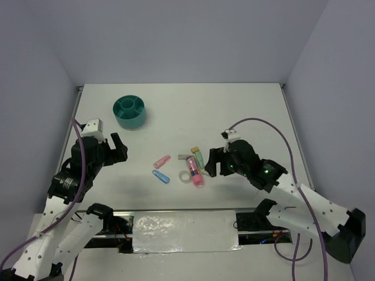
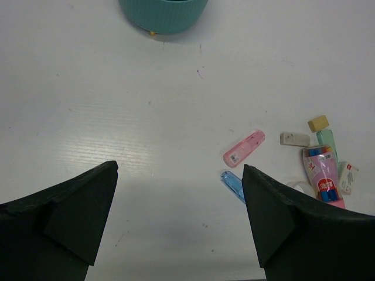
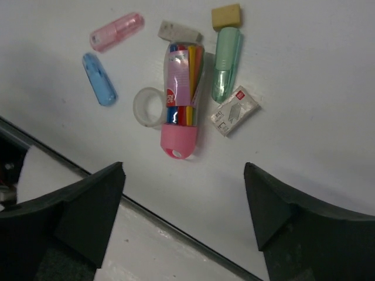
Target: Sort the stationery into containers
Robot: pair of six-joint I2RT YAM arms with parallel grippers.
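Observation:
A green compartmented round holder (image 1: 129,112) stands at the back left of the table. Mid-table lie a pink-capped tube of coloured sticks (image 3: 181,93), a green capped piece (image 3: 226,61), a tan block (image 3: 227,16), a grey eraser (image 3: 180,32), a white boxed eraser (image 3: 234,111), a clear tape ring (image 3: 149,107), a pink stick (image 2: 244,148) and a blue stick (image 3: 99,79). Over the left side of the table, my left gripper (image 1: 119,149) stands open and empty. My right gripper (image 1: 213,162) is open just right of the tube, apart from everything, covering part of the boxed eraser in the top view.
Grey walls (image 1: 176,41) enclose the back and sides. A metal rail (image 1: 181,209) runs along the table's front edge, with a shiny sheet (image 1: 185,232) beyond it. The back centre and back right of the table are clear.

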